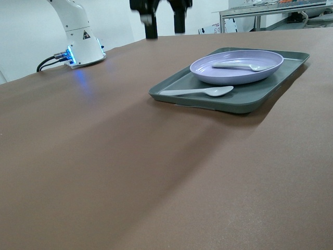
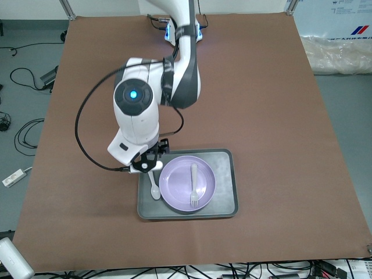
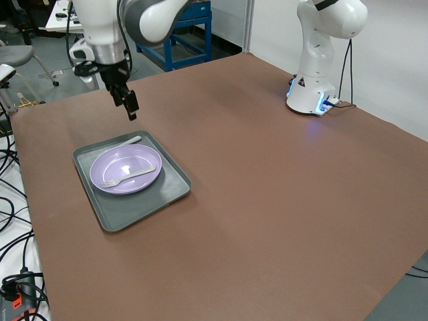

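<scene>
A grey-green tray (image 2: 226,192) holds a lilac plate (image 2: 174,186) with a white fork (image 2: 194,177) lying on it; a white spoon (image 2: 154,189) lies on the tray beside the plate. The gripper (image 1: 165,26) hangs in the air above the tray's edge, near the spoon's side; in the camera top view its two dark fingers stand apart with nothing visible between their tips. In the camera right view it (image 3: 129,110) is over the tray's far end. In the camera left view the wrist hides the fingertips.
The brown table (image 2: 273,145) is bare around the tray. The white robot base (image 3: 307,93) stands at the table's back edge. Cables and a power strip lie off the table on the floor.
</scene>
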